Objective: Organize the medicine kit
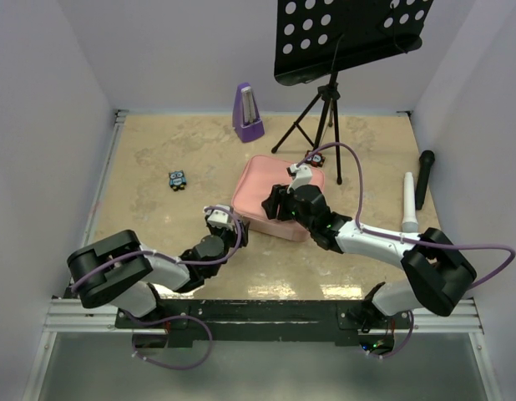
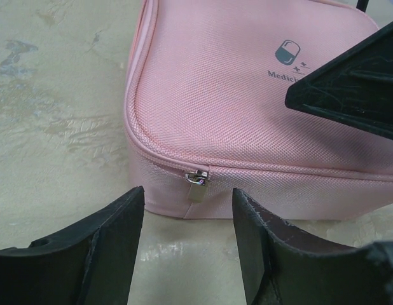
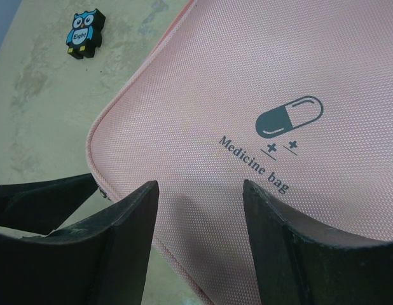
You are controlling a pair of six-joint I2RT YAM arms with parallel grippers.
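Observation:
The pink medicine bag (image 1: 256, 180) (image 2: 234, 108) (image 3: 196, 114) lies closed at the table's centre, printed "Medicine bag". Its zipper pull (image 2: 197, 189) hangs at a front corner. My left gripper (image 1: 233, 230) is open, fingers either side of that pull at a short distance, nothing between them. My right gripper (image 1: 283, 202) stands open over the bag's top, the printed fabric showing between its fingers.
Small owl blocks (image 1: 177, 180) sit left of the bag and behind it. A purple metronome (image 1: 248, 117) and a black stand (image 1: 329, 96) are at the back. A white cylinder (image 1: 409, 200) and black microphone (image 1: 424, 180) lie right.

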